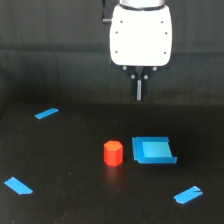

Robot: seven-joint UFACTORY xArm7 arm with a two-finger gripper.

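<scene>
A small red-orange block (113,153), six-sided in outline, stands on the dark table near the middle. Just right of it, a blue square (140,158) with a lighter blue patch (157,149) inside lies on the table; block and square are apart. My gripper (139,98) hangs high above and behind them, below a white hand body. Its fingers show only as a thin grey bar pointing down, too small to tell whether they are parted. No object shows at their tips.
Strips of blue tape mark the table at left (47,113), front left (18,186) and front right (188,195). A dark curtain (50,60) closes off the back. Otherwise the table is bare around the block.
</scene>
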